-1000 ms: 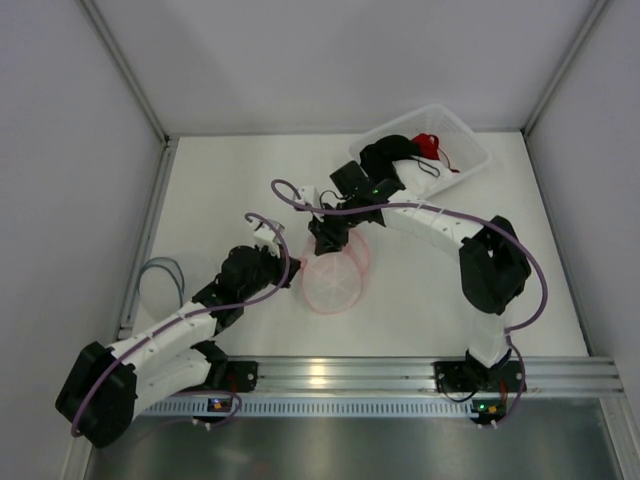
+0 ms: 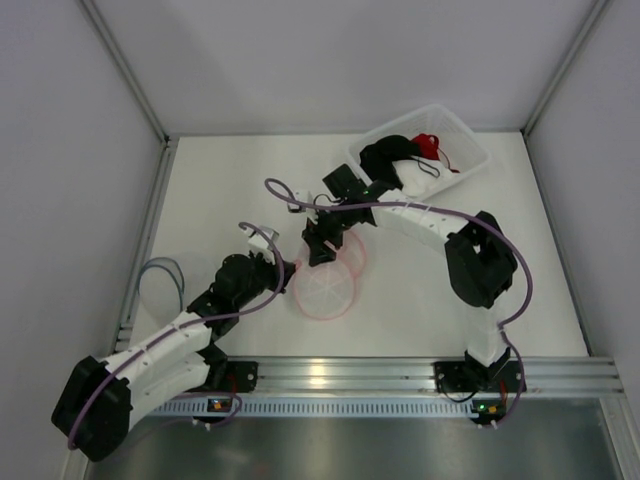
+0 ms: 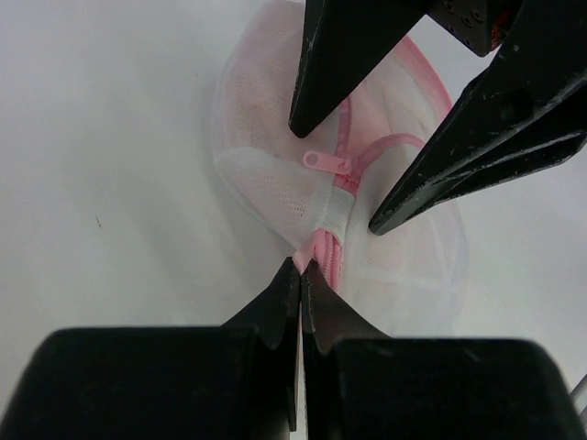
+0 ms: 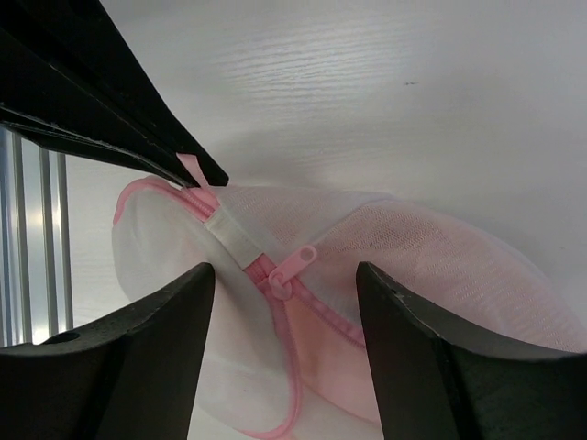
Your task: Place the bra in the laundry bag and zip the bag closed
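The white mesh laundry bag [image 2: 325, 290] with pink trim lies in the middle of the table, partly under the grippers. My left gripper is shut on the pink end of its zipper band. Beside the band sits the pink zipper pull [image 3: 323, 162]. In the right wrist view the same zipper pull [image 4: 295, 264] rises between the fingers of my right gripper, which stands open around it without gripping. No bra can be made out through the mesh; the basket holds dark, red and white cloth.
A white basket [image 2: 470, 150] of clothes [image 2: 392, 155] stands at the back right. Another round mesh bag [image 2: 160, 288] with a dark rim lies at the left edge. The table's right side is otherwise clear.
Both grippers have shifted slightly left, the right one also a little toward the front. The bag has moved a bit left and forward with them.
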